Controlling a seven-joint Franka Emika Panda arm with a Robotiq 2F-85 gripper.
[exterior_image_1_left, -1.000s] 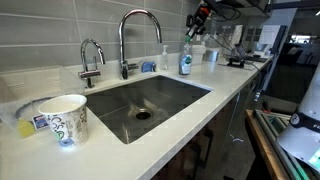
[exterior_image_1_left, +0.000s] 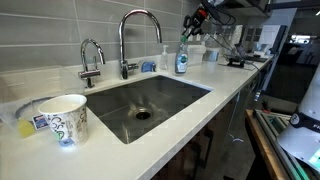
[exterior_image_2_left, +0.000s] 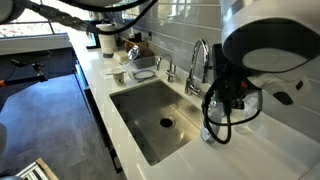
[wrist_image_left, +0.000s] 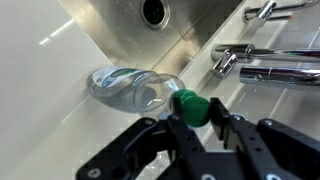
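Note:
A clear bottle with a label (exterior_image_1_left: 181, 62) and a green top stands upright near the sink's far end in exterior view 1. My gripper (exterior_image_1_left: 187, 35) is above it, shut on the green top. In the wrist view, the green cap (wrist_image_left: 190, 107) sits between the fingers of my gripper, with the clear bottle body (wrist_image_left: 120, 88) extending away toward the upper left. The arm largely hides the bottle (exterior_image_2_left: 213, 126) in exterior view 2. Whether its base touches the counter, I cannot tell.
The sink (exterior_image_1_left: 145, 108) lies open in the counter, with a tall chrome faucet (exterior_image_1_left: 124, 45) behind it. A patterned white cup (exterior_image_1_left: 66, 122) stands at the near left. A soap dispenser (exterior_image_1_left: 165, 58) and a blue item (exterior_image_1_left: 148, 66) are close to the bottle.
In exterior view 1, the bottle and gripper have shifted slightly left, toward the sink and soap dispenser. The grip on the green top looks the same.

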